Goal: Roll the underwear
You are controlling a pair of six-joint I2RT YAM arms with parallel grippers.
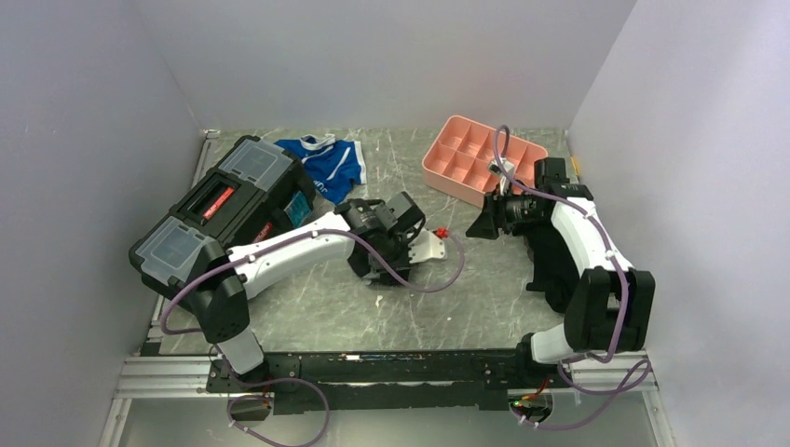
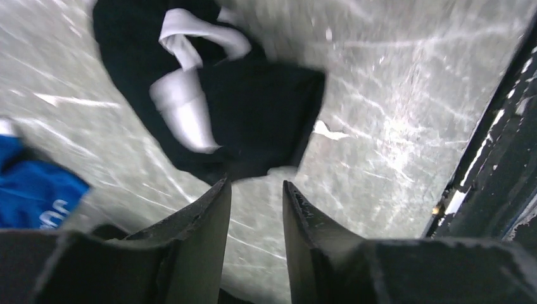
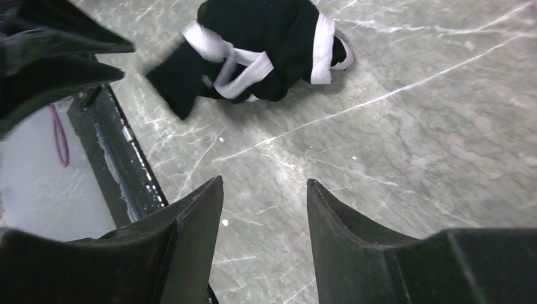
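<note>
The black underwear with white bands (image 2: pixel 253 107) lies bunched on the table, its near end blurred in the left wrist view. My left gripper hovers over it with the fingers parted and no cloth visible between the fingertips. In the right wrist view the crumpled underwear (image 3: pixel 269 31) shows at the top, while the left gripper's spread fingers (image 3: pixel 69 73) stand apart from it. The left arm hides much of the garment from above. My right gripper is open and empty, off to the right of the cloth.
A pink divided tray (image 1: pixel 438 177) sits at the back right. The black toolbox (image 1: pixel 224 200) and a blue garment (image 1: pixel 340 172) occupy the left and back left. More black cloth (image 1: pixel 554 270) lies beneath the right arm. The table's front middle is clear.
</note>
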